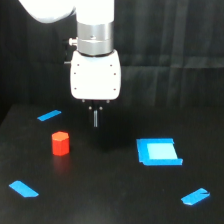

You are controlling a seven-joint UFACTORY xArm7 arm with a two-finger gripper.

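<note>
A red block (61,143) with an angular outline stands on the dark table to the left. My gripper (96,118) hangs from the white arm, pointing down, to the right of the block and apart from it. Its fingers are dark and small against the black background, so whether they are open or shut does not show clearly. No object is visible at the fingertips.
On the right lies a pale light blue square (161,151) bordered by blue tape. Blue tape strips mark the table at the back left (49,115), front left (23,189) and front right (195,197). The middle of the table is clear.
</note>
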